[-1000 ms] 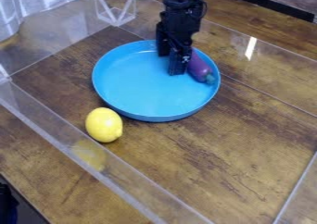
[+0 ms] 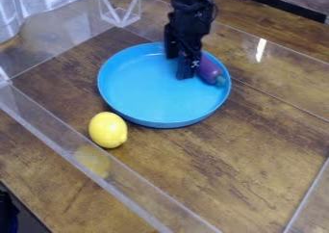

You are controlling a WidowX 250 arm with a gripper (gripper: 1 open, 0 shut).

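Observation:
A blue round plate (image 2: 154,90) lies in the upper middle of the wooden table. The black gripper (image 2: 193,54) reaches down from the top over the plate's back right part, open, beside a small purple object (image 2: 211,72) at the plate's right rim. Its fingertips are dark and hard to make out. A yellow lemon-like object (image 2: 108,130) lies on the table, in front of the plate and to its left.
Clear plastic walls or edges run along the left side and at the right edge. The wooden surface at the lower middle and right is bare.
The gripper has shifted slightly at the back right of the plate. The purple object appears slightly farther to the right, along with the plate.

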